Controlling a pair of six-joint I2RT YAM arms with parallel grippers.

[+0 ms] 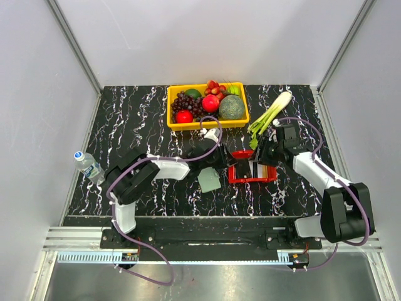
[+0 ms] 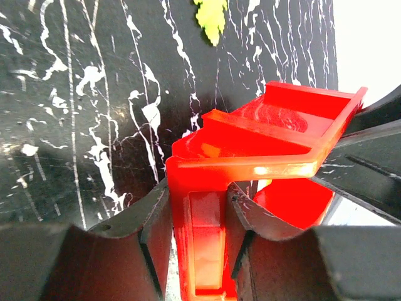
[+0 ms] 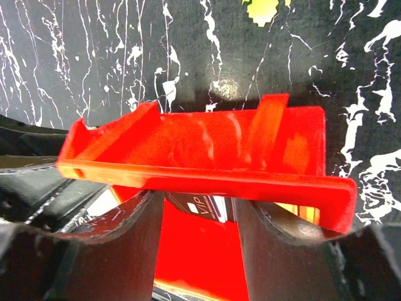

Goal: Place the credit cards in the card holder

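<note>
The red card holder [image 1: 252, 180] lies on the dark marbled table between both grippers. Dark and light cards [image 1: 242, 168] show inside it in the top view. My left gripper is at the holder's left end, one finger on each side of the narrow red end wall; whether both press on it is unclear. At the right part of the holder, my right gripper stands open near the long red rim. Beyond its fingers, a dark card with "VIP" lettering [image 3: 199, 204] shows below the rim. The rim and fingers hide much of the inside.
A pale green flat piece [image 1: 208, 180] lies left of the holder. Celery [image 1: 269, 118] is behind it on the right, and a yellow fruit basket [image 1: 186, 126] stands at the back. A water bottle [image 1: 89, 167] is at the far left. The left front table is clear.
</note>
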